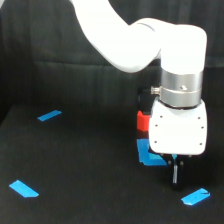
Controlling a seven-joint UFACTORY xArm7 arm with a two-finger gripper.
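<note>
My white arm reaches in from the top, and its gripper (pixel 175 180) points down over the dark table at the right. The fingers look thin and dark from this side, so their opening does not show. A blue object (pixel 146 150) lies behind the gripper and is partly covered by the hand. A red object (pixel 143 121) stands a little farther back, with its right side hidden by the hand. Nothing is clearly visible between the fingers.
Blue strips lie flat on the table: a far left strip (pixel 49 115), a near left strip (pixel 24 188) and a near right strip (pixel 195 197). The table's middle is clear. A dark curtain (pixel 80 70) hangs behind.
</note>
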